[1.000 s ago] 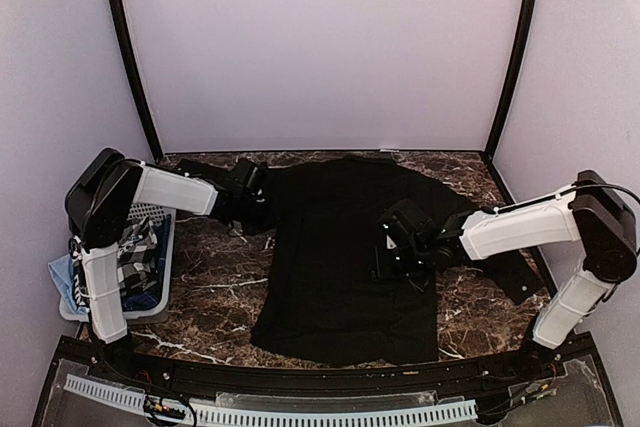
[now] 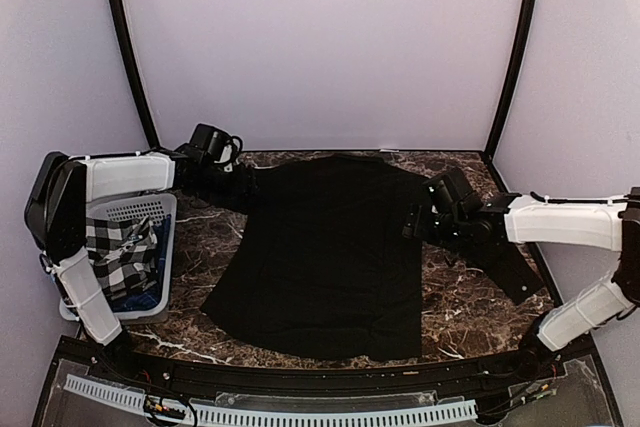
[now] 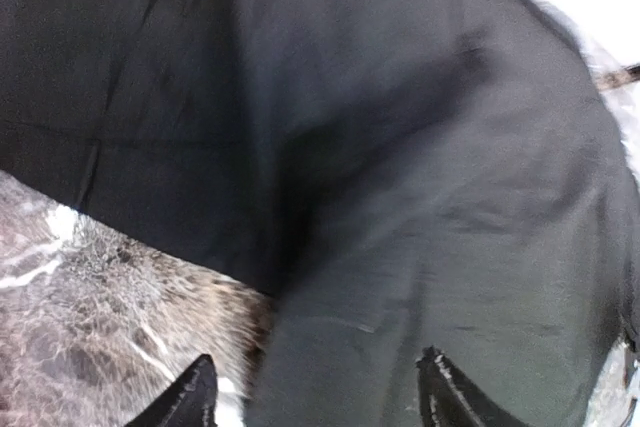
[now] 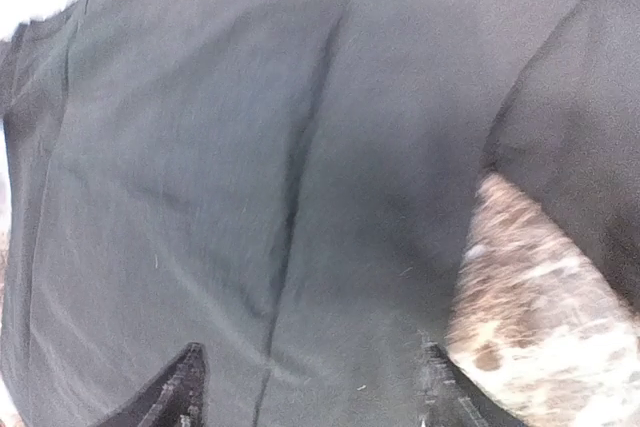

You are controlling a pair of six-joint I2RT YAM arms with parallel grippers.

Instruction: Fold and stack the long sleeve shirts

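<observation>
A black long sleeve shirt (image 2: 325, 257) lies spread on the marbled table, its collar end toward the back wall. One sleeve (image 2: 510, 272) reaches out to the lower right past my right arm. The other sleeve (image 3: 130, 127) shows in the left wrist view, angled off the body with marble below it. My left gripper (image 2: 250, 187) is above the shirt's left shoulder; in its wrist view the fingers (image 3: 195, 392) stand apart with no cloth pinched between them. Over the shirt's right side my right gripper (image 2: 412, 223) is open, its fingers (image 4: 180, 387) wide apart above the flat fabric.
A grey basket (image 2: 168, 257) at the left holds a checked black-and-white garment (image 2: 120, 257) and blue cloth. Bare marble table (image 2: 200, 257) shows between basket and shirt. Walls close in the back and both sides.
The shirt's body shifted left and its lower left edge spread out over the last second. The left gripper went left and slightly up; the right one moved right and back.
</observation>
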